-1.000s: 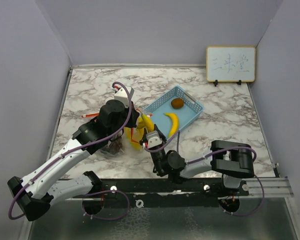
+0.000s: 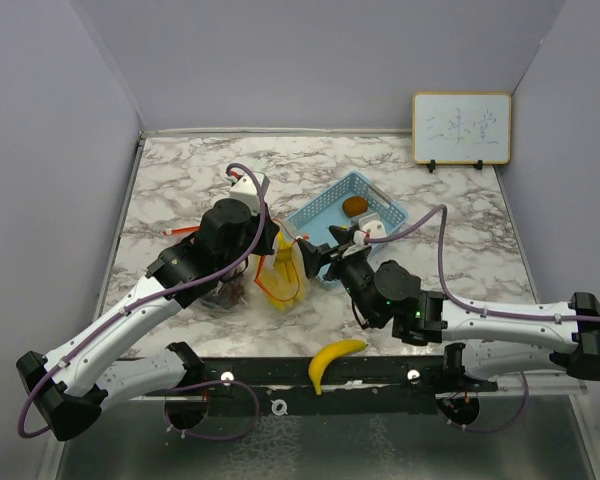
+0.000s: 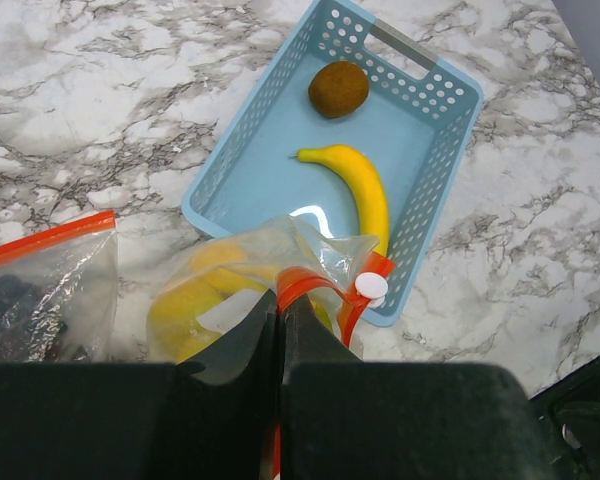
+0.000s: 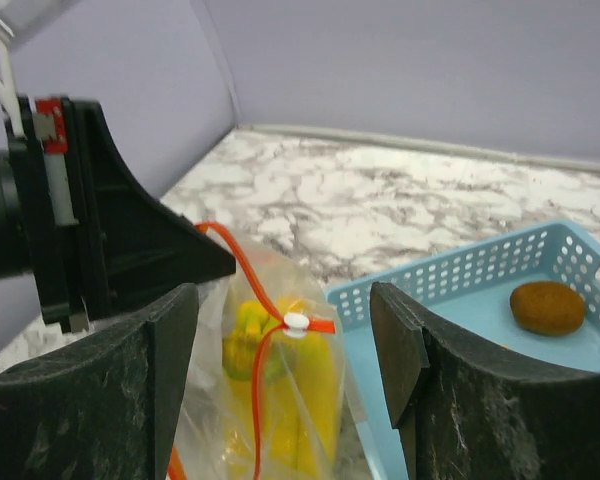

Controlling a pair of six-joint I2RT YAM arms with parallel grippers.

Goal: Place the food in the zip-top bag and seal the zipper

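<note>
An upright clear zip top bag (image 4: 320, 385) with orange edges holds yellow food (image 4: 298, 430). My left gripper is shut on the bag's orange rim. The right gripper stands open just right of the bag, nothing held between its fingers. In the left wrist view, one banana (image 3: 365, 190) and a brown round item (image 3: 338, 90) lie in the blue basket (image 3: 460, 170). From above, the right gripper hides that banana. Another banana (image 2: 332, 360) lies at the table's front edge.
A second clear bag with an orange zipper (image 3: 60, 300) and dark contents lies left of the upright bag. A small whiteboard (image 2: 462, 128) stands at the back right. Table right of the basket is clear.
About a second ago the right gripper held a banana at the bag's mouth; it has since let go and moved right. A banana now shows at the front edge. The left arm stays still.
</note>
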